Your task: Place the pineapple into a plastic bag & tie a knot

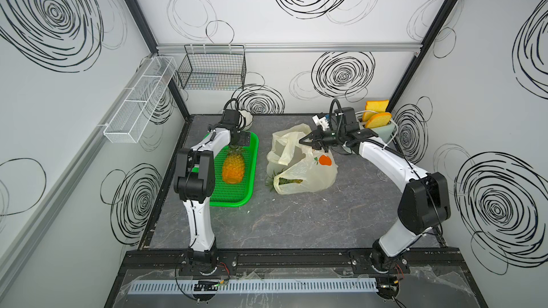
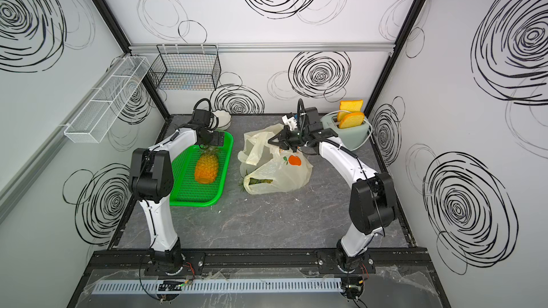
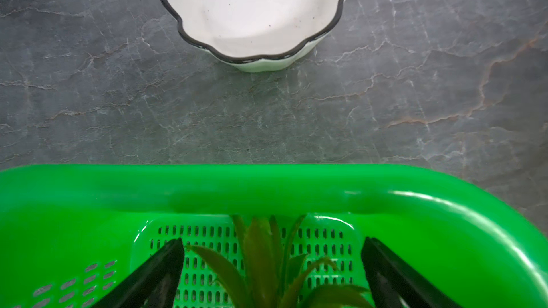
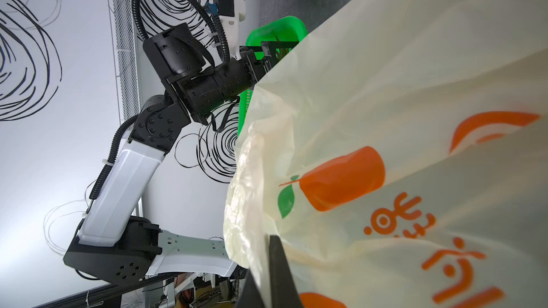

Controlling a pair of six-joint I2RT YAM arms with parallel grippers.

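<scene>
In the top left view an orange-yellow pineapple (image 1: 233, 168) lies in the green basket (image 1: 247, 192), its leaves toward the back. Over the leafy end is my left gripper (image 1: 244, 139). The left wrist view shows its fingers spread wide on either side of the green leaves (image 3: 262, 268), touching nothing that I can make out. A cream plastic bag (image 1: 311, 176) stands mouth-open right of the basket, with another pineapple's leaves (image 1: 273, 182) poking from its left side. My right gripper is shut on the edge of the bag, holding that side up.
A white scalloped bowl (image 3: 257, 11) sits just behind the basket. At the back right stands a pale green toaster (image 2: 354, 134) with yellow toy bread slices (image 2: 350, 118). Grey table (image 1: 285, 222) in front of the bag is clear.
</scene>
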